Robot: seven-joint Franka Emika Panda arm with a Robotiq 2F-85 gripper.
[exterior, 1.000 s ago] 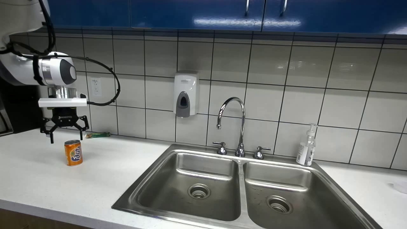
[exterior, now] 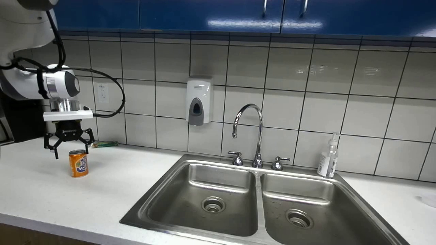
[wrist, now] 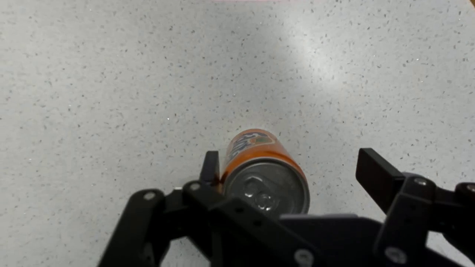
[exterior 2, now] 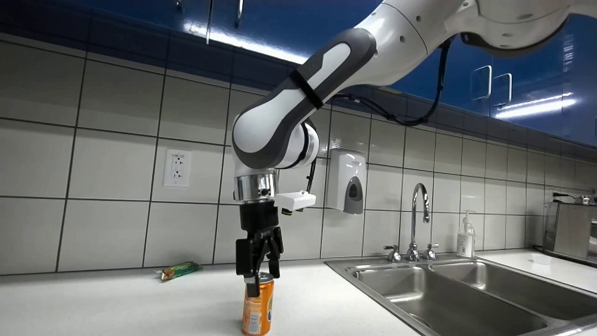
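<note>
An orange Fanta can [exterior: 79, 164] stands upright on the white counter, left of the sink. My gripper [exterior: 71, 153] points down with its fingers wide apart, level with the can's top in exterior view 1. From the other side, one finger overlaps the upper part of the can [exterior 2: 257, 313], and the gripper [exterior 2: 263, 283] looks level with its lid. In the wrist view the can [wrist: 267, 187] shows between the open fingers, close to the left fingertip [wrist: 209, 168] and well clear of the right fingertip [wrist: 378, 178]. Whether the left finger touches it, I cannot tell.
A green wrapper [exterior 2: 180, 270] lies by the tiled wall behind the can. The double steel sink [exterior: 259, 204] with its tap [exterior: 258, 139] is to the right, and a soap bottle [exterior: 328, 159] stands at its back edge. Open counter surrounds the can.
In exterior view 1 my gripper has come down a little, its fingertips now lower beside the can's top. The can has stayed where it was.
</note>
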